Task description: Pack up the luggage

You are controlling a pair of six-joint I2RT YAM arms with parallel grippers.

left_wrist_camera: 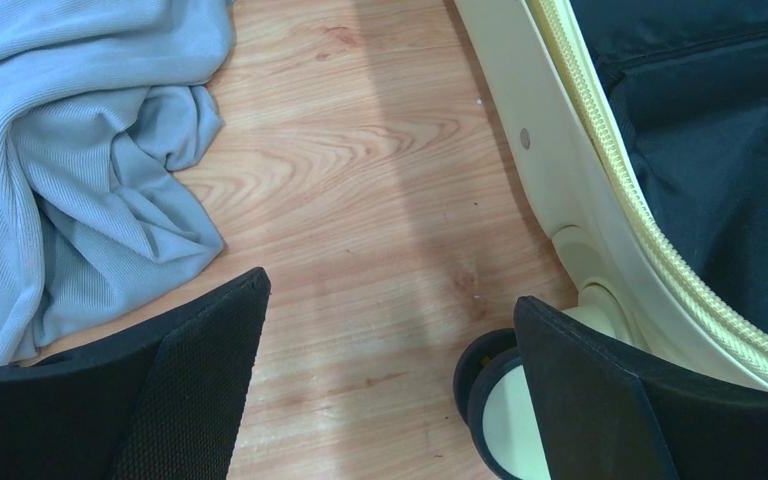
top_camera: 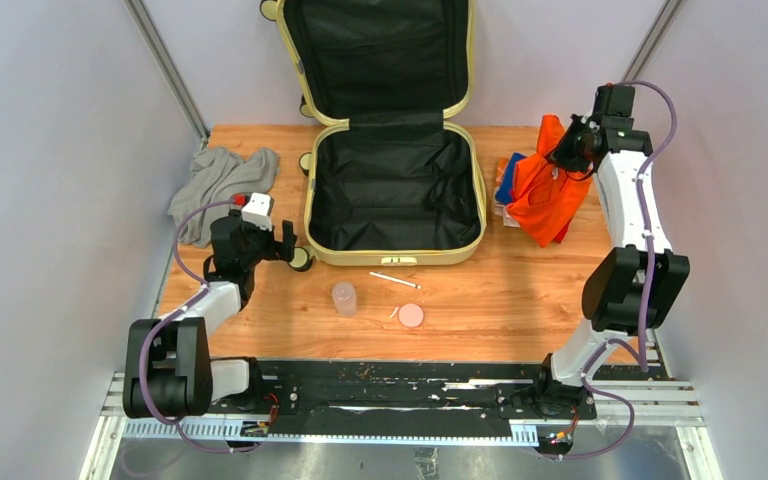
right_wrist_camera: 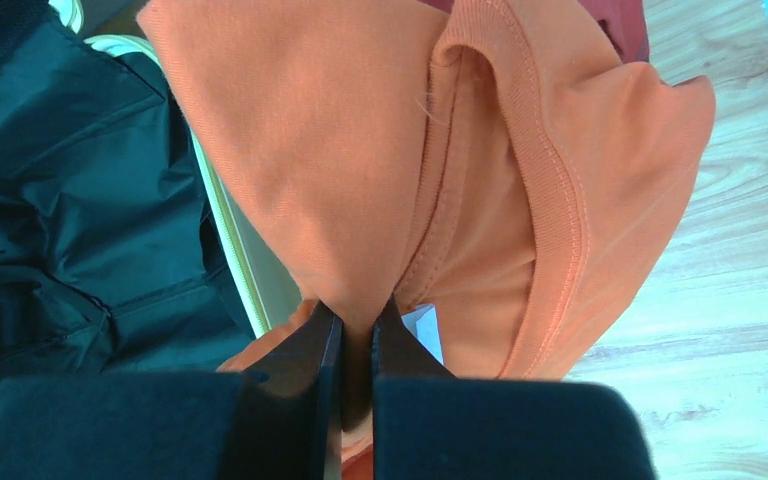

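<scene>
The suitcase [top_camera: 395,258] lies unzipped with its lid raised against the back wall, and its dark inside is empty. An orange garment [top_camera: 548,195] hangs from my right gripper [top_camera: 572,158], to the right of the suitcase. In the right wrist view the orange cloth [right_wrist_camera: 360,180] is bunched and pinched between the shut fingers. My left gripper stands open over bare wood, between a grey cloth [left_wrist_camera: 110,190] and the suitcase's left side; its fingers hold nothing. That same grey cloth [top_camera: 218,190] lies crumpled at the back left of the table in the top view.
Beside the orange garment lies a blue item [top_camera: 506,180] over others, partly covered. In front of the suitcase are a translucent cup [top_camera: 344,298], a white stick [top_camera: 396,280] and a pink round lid [top_camera: 411,315]. A suitcase wheel [left_wrist_camera: 515,420] is close to my left gripper's right finger.
</scene>
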